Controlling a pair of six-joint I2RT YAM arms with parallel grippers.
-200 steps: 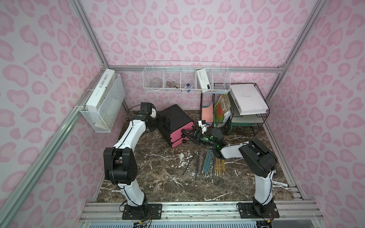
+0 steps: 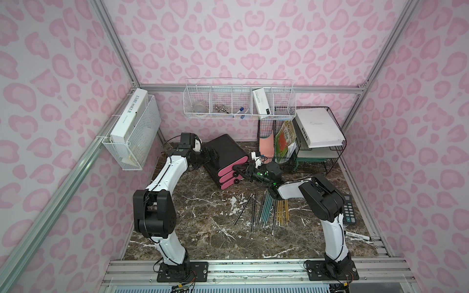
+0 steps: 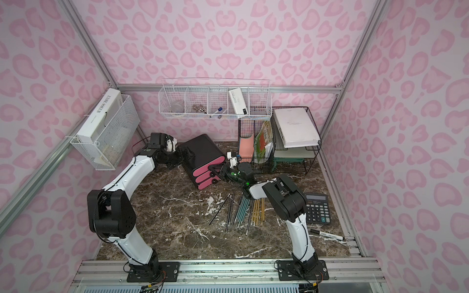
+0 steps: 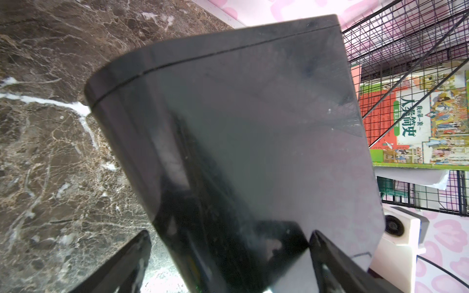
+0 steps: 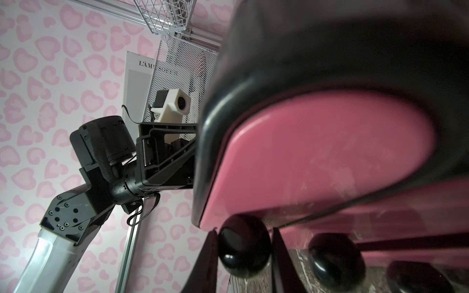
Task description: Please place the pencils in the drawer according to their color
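Observation:
A black drawer box (image 2: 222,149) with three pink drawer fronts and black knobs sits at the back centre. My left gripper (image 2: 210,156) stands open by its left side, the black top filling the left wrist view. My right gripper has its fingers either side of the top drawer's knob (image 5: 244,232), part open; whether they grip it is unclear. Dark pencils (image 2: 253,212), blue pencils (image 2: 266,210) and yellow pencils (image 2: 286,214) lie loosely grouped on the marble table in front of the box.
A black wire rack (image 2: 332,153) with books and a white box stands back right. A calculator (image 3: 317,210) and marker (image 3: 326,234) lie at the right. Wire baskets (image 2: 239,112) hang on the back and left walls. The front left table is clear.
Over the last second my right gripper has moved left onto the top drawer's knob, its arm shifting inward. My left arm is unchanged.

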